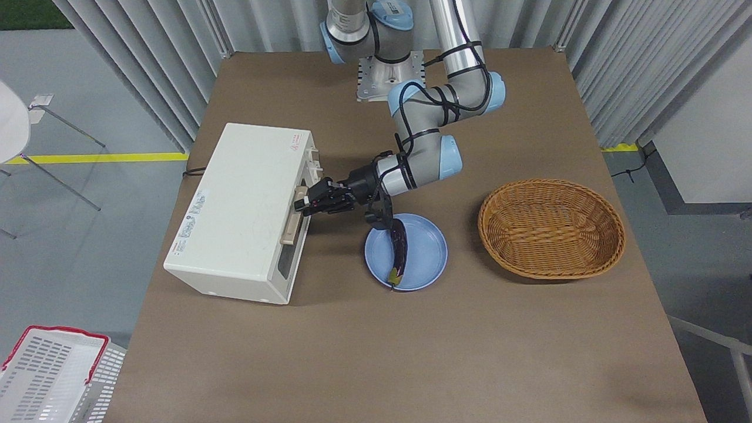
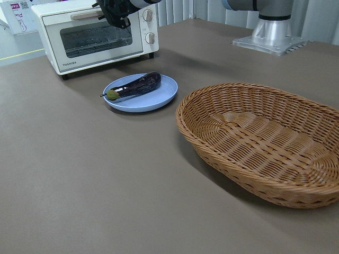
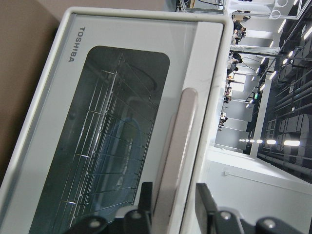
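A white Toshiba toaster oven (image 1: 238,204) stands on the table with its glass door (image 3: 109,136) closed. My gripper is at the door's handle (image 3: 178,141), its two fingers apart on either side of the bar in the wrist view, open; whether they touch it I cannot tell. In the left view the gripper is partly cut off at the top. Below the arm, a dark eggplant (image 2: 137,84) lies on a blue plate (image 1: 430,254) in front of the oven.
A wicker basket (image 1: 551,229) sits to the right of the plate. The near part of the table (image 1: 409,352) is clear. The robot base is at the back of the table.
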